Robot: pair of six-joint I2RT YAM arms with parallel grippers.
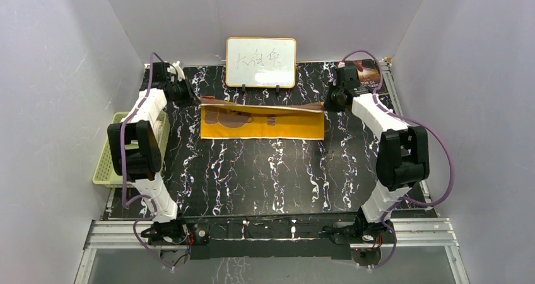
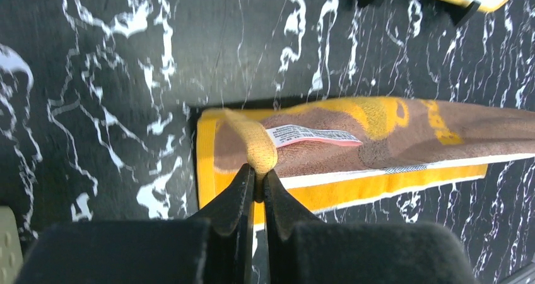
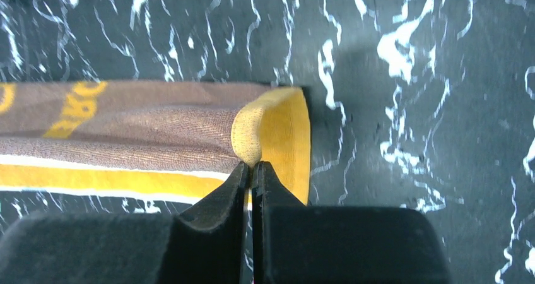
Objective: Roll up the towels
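The towel (image 1: 277,131), yellow and brown, lies folded on the dark marbled table, its upper layer lifted along the far side and stretched between both grippers. In the left wrist view, my left gripper is shut on one corner of the brown upper layer; a white label (image 2: 312,135) shows beside it. The opposite corner is pinched by my right gripper, also shut, with the yellow edge curling up from its fingertips. Beneath, the lower layer shows its yellow face with a brown print and a white near hem.
A whiteboard (image 1: 260,62) stands behind the towel at the back wall. At the left is a green basket (image 1: 107,164), and a dark book (image 1: 368,76) lies at the back right, partly behind the right arm. The table in front is clear.
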